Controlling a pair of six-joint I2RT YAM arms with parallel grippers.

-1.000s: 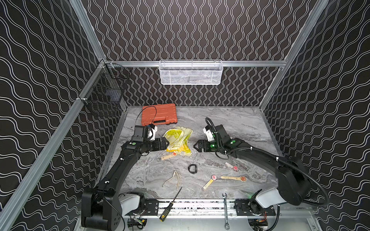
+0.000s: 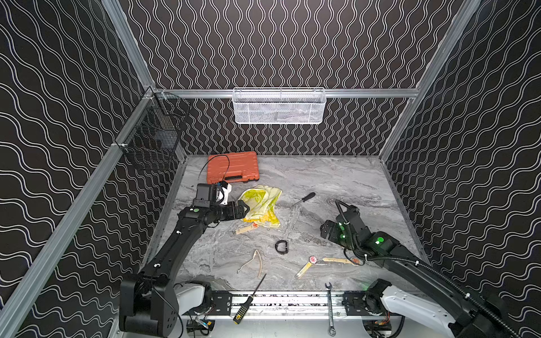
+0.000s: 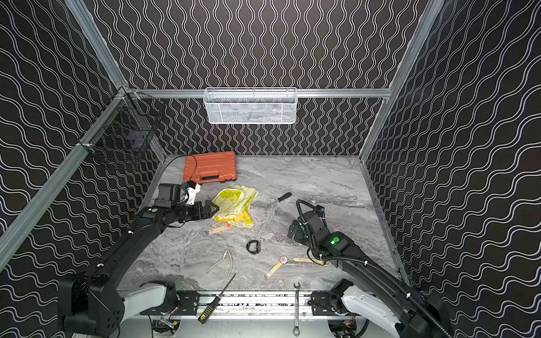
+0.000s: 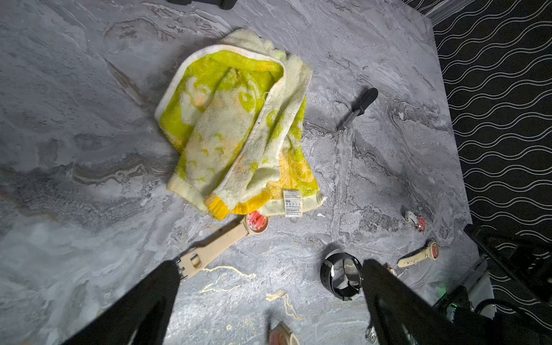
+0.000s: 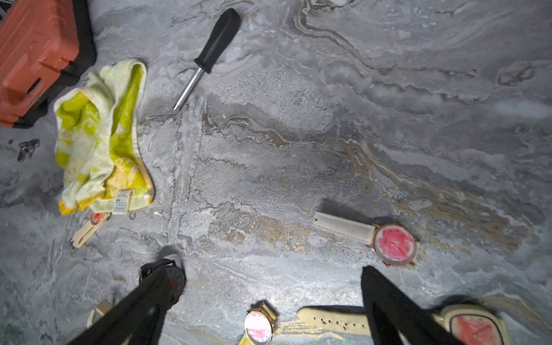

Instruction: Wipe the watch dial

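A crumpled yellow-and-white towel lies left of centre. A beige-strapped watch lies at its front edge; a black watch lies apart toward the middle. In the right wrist view, a pink-dialled watch with a pale strap, a watch and a larger beige watch lie low in the picture. My left gripper hangs open near the towel's left side, nothing between its fingers. My right gripper is open above the watches on the right, holding nothing.
An orange case sits at the back left, a screwdriver right of the towel. Another screwdriver and a wrench lie on the front rail. A white wire basket hangs on the back wall. The back right is clear.
My right arm has moved right and toward the front, away from the towel. My left arm is almost unmoved.
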